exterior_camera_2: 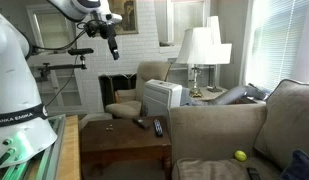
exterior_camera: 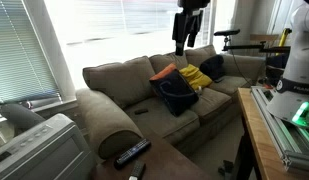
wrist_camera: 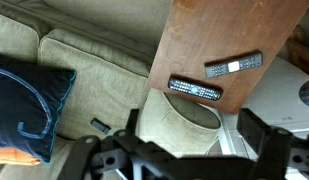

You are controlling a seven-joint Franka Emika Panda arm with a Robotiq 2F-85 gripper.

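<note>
My gripper point(exterior_camera: 187, 46) hangs high in the air, well above the furniture. In the wrist view its fingers stand wide apart at the lower edge, and the open gripper has nothing between them. Below lies a brown wooden table with a black remote point(wrist_camera: 195, 88) near its edge and a greyer remote point(wrist_camera: 234, 65) beside it. A smaller dark remote point(wrist_camera: 100, 125) rests on the beige sofa seat. From the second exterior view, the two table remotes appear as a dark remote point(exterior_camera_2: 158, 128) and another remote point(exterior_camera_2: 140, 123).
The beige sofa point(exterior_camera: 119, 80) carries a dark blue pillow point(exterior_camera: 174, 92) and a yellow one point(exterior_camera: 197, 77). A green ball point(exterior_camera_2: 240, 155) lies on the sofa. On the table's far side stands a white boxy appliance point(exterior_camera_2: 161, 98). Much of the brown tabletop point(exterior_camera_2: 114, 142) is bare.
</note>
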